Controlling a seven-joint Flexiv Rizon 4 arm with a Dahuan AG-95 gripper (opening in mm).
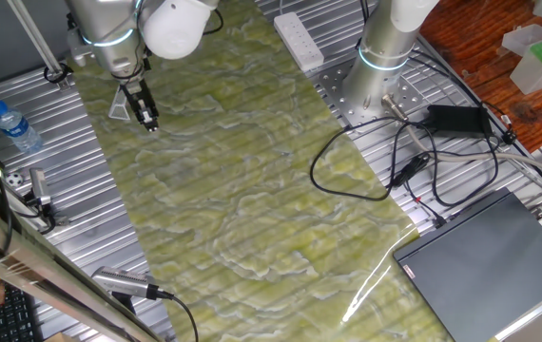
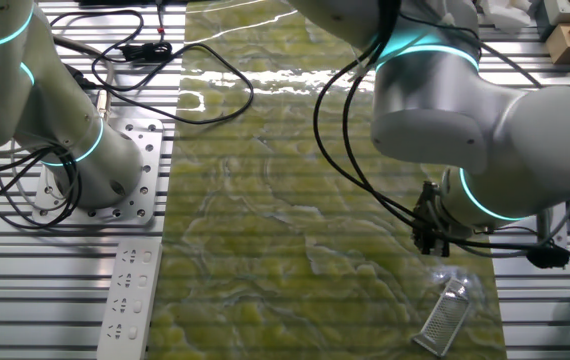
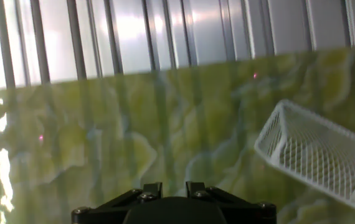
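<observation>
A pale, mesh-faced grater-like piece (image 3: 321, 155) lies at the right of the wrist view, on the green marbled sheet. In exterior view 2 the same piece (image 2: 445, 318) is near the sheet's lower right, while in exterior view 1 its white frame (image 1: 119, 106) shows partly behind the gripper. My gripper (image 1: 152, 128) hangs beside it, pointing down, apart from it. In the wrist view, a narrow gap with nothing in it separates the black fingertips of my gripper.
Most of the green sheet (image 1: 242, 190) is bare. A power strip (image 1: 298, 41), my own arm (image 1: 380, 62), looped black cables (image 1: 352, 195) and a laptop (image 1: 499, 266) line its right side. A water bottle (image 1: 16, 128) lies to the left.
</observation>
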